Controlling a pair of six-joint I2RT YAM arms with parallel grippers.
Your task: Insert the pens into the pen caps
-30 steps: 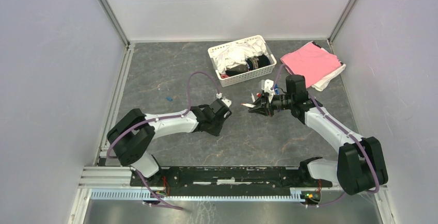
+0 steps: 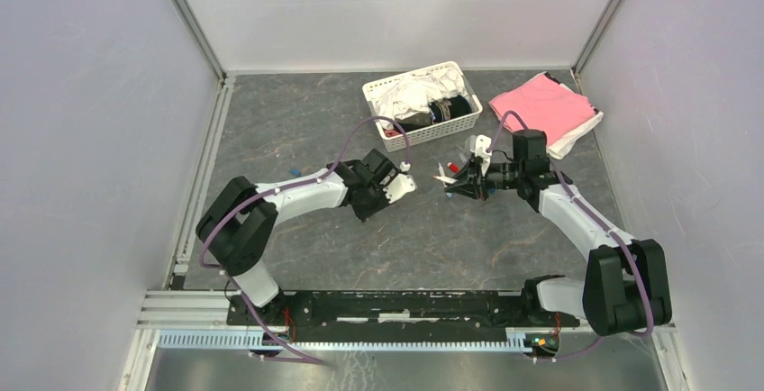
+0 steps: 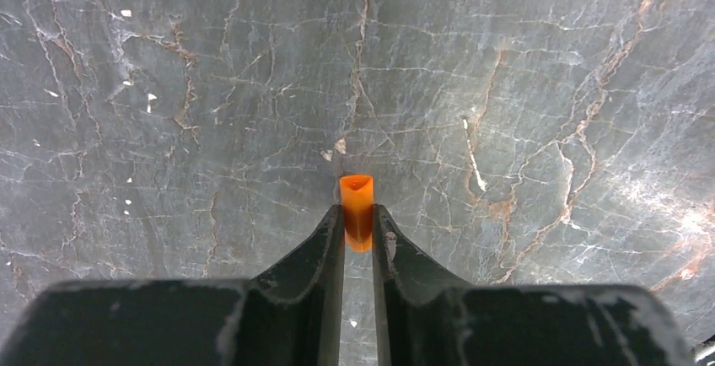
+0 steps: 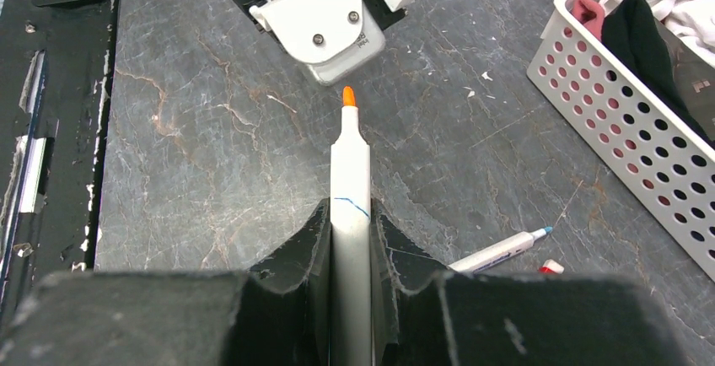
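Note:
An orange cap (image 3: pixel 357 214) is between the fingertips of my left gripper, seen over bare table in the left wrist view. My right gripper is shut on a white pen (image 4: pixel 349 172) with an orange tip, pointing toward the left arm's housing. A second white pen (image 4: pixel 497 250) with a light blue tip lies on the table beside a red cap (image 4: pixel 551 267). A small blue cap (image 2: pixel 295 171) lies on the left of the table.
A white basket (image 2: pixel 431 134) of clothes stands at the back. Folded pink cloth (image 2: pixel 541 107) lies at the back right. The front middle of the table is clear.
My left arm's gripper has turned and shifted up and left in the top view. The right gripper with the pen has moved slightly right.

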